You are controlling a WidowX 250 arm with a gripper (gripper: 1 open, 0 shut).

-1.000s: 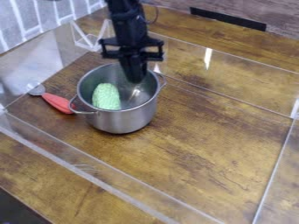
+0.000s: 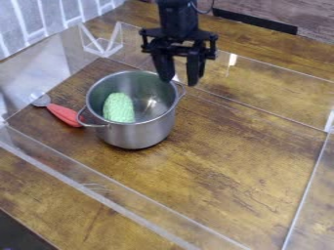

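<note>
My black gripper (image 2: 178, 61) hangs open over the table at the upper middle, above and behind the rim of a steel pot (image 2: 152, 135), with nothing visible between its fingers. The pot stands left of centre, and a pale green oblong object (image 2: 119, 108) lies inside it, toward the left.
A red-handled utensil (image 2: 64, 114) lies just left of the pot. The wooden table (image 2: 248, 176) is clear to the right and in front. Transparent panels or edges run along the left and right sides.
My gripper has risen from over the pot toward the back of the table and shifted right. The pot and its contents look unchanged.
</note>
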